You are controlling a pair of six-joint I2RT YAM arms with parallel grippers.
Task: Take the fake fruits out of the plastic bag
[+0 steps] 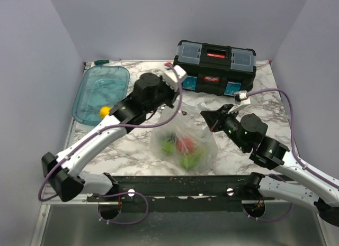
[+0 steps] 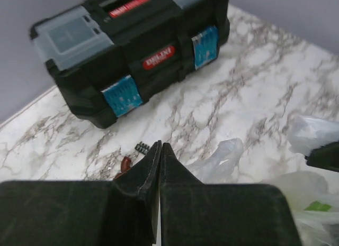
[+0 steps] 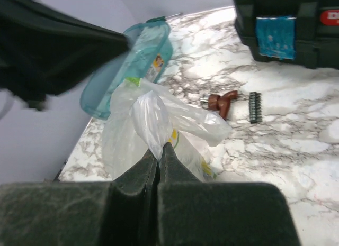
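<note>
The clear plastic bag (image 1: 201,134) sits mid-table with red (image 1: 185,145) and green fruits (image 1: 189,160) visible through its film. In the right wrist view, my right gripper is shut on a gathered fold of the bag (image 3: 151,118). My left gripper is shut, its tips pressed together, and no film shows between them. A loose bag flap (image 2: 225,153) lies just beyond those fingertips, in the left wrist view. From above, the left arm hangs over the bag's far left side, hiding part of the opening.
A blue-green bin (image 1: 100,90) at the left holds a yellow fruit (image 1: 105,111). The black toolbox (image 1: 214,69) blocks the back of the table. Behind the bag lie a brown pipe-like piece (image 3: 222,102) and a small dark strip (image 3: 255,107). Right of the bag is bare marble.
</note>
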